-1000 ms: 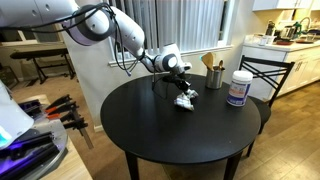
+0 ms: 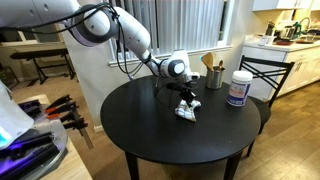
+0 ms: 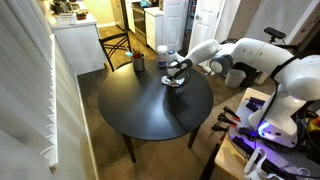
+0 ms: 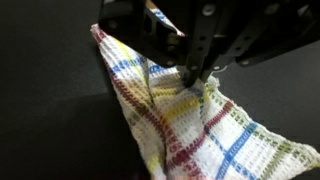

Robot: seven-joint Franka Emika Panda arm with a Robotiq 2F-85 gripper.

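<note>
A white cloth with a red, blue, yellow and green check (image 4: 215, 135) fills much of the wrist view, its folds gathering up to the fingertips. My gripper is shut on the cloth, though the pinched part itself is hidden under the fingers. In exterior view 1 the cloth (image 2: 186, 112) lies crumpled on the black table, right below the gripper (image 2: 187, 98). From exterior view 2 only a small pale part of the cloth (image 3: 170, 83) shows beside the arm.
On the round black table (image 2: 150, 125), a utensil holder (image 2: 214, 78) and a white tub with a blue label (image 2: 239, 88) stand to the right of the cloth. The table's front and left are bare. A black chair (image 2: 268, 75) is behind the tub.
The gripper and arm have shifted slightly toward the front right of exterior view 1. The cloth has moved a little toward the front with the gripper, and its shape has changed.
</note>
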